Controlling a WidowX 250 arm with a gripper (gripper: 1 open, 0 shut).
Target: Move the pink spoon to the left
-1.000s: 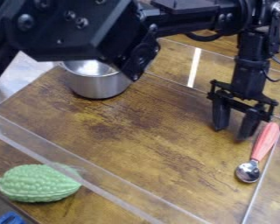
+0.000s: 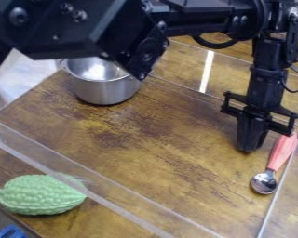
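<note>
The pink spoon (image 2: 281, 152) lies near the right edge of the wooden table, its silver bowl toward the front and its pink handle pointing back. Just left of the handle, low over the wood, is my gripper (image 2: 249, 146). Its black fingers are shut together with nothing between them. The spoon is outside the fingers, to their right; whether the gripper's side touches the handle's far end, I cannot tell.
A metal pot (image 2: 103, 82) stands at the back left, partly behind the arm. A green bumpy vegetable (image 2: 41, 194) lies at the front left, near a blue object (image 2: 7, 229) in the corner. The middle of the table is bare.
The fingers stood apart a second ago and have since come together. They missed the pink handle of the spoon and caught nothing. The gripper has shifted slightly toward the front. The spoon looks unmoved.
</note>
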